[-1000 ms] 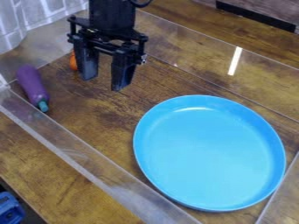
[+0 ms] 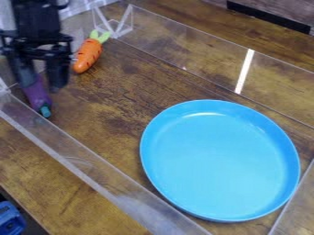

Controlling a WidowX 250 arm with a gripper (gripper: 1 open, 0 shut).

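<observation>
The dark gripper [image 2: 35,62], blurred, is at the far left over a purple eggplant-like toy [image 2: 37,92], which it partly covers; whether its fingers are open or shut is unclear. An orange carrot with a green top [image 2: 87,53] lies just to the right of the gripper. A large blue plate [image 2: 219,160] fills the lower right.
Clear plastic walls edge the wooden work area on several sides. A blue object [image 2: 7,220] shows at the bottom left corner, outside the wall. The wooden surface between carrot and plate is clear.
The gripper has moved left from the middle top, uncovering the carrot and coming over the purple toy.
</observation>
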